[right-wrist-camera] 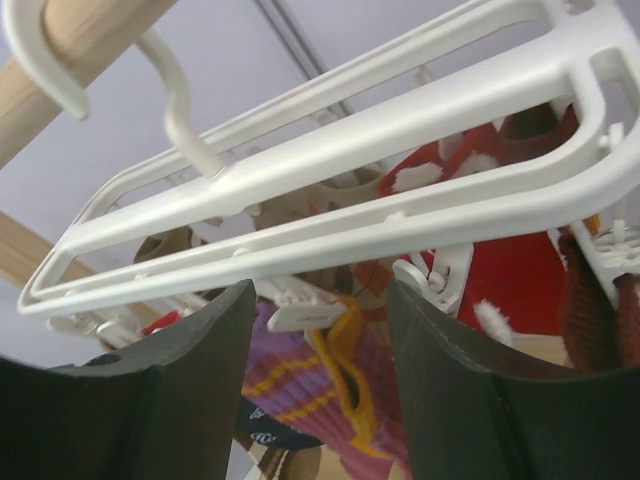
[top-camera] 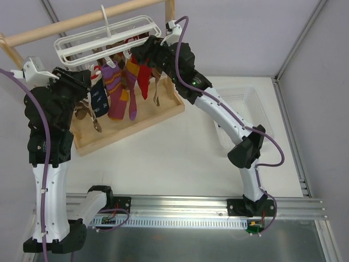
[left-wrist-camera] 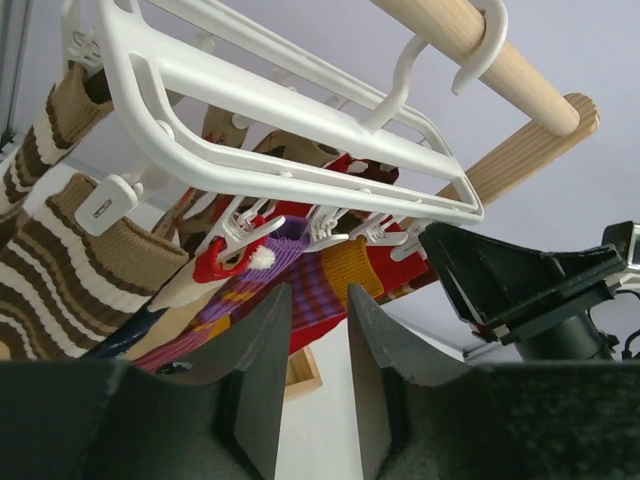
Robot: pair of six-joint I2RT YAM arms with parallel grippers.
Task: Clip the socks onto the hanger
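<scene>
A white clip hanger [top-camera: 109, 41] hangs from the wooden bar, crowded with socks: purple-yellow [top-camera: 114, 87], red, striped brown, navy. In the left wrist view a striped brown sock [left-wrist-camera: 75, 270] hangs at the left. My left gripper [top-camera: 82, 82] is at the hanger's left end, its fingers below it in its wrist view; whether anything sits between them is hard to tell. My right gripper [top-camera: 142, 52] is at the hanger's right end; in the right wrist view its fingers stand apart, just below a white clip [right-wrist-camera: 305, 315] with a yellow-purple sock beneath.
The wooden frame [top-camera: 82, 19] carries the hanger over a wooden base box [top-camera: 136, 125]. A white basket [top-camera: 245, 109] stands at the right, behind my right arm. The table's front middle is clear.
</scene>
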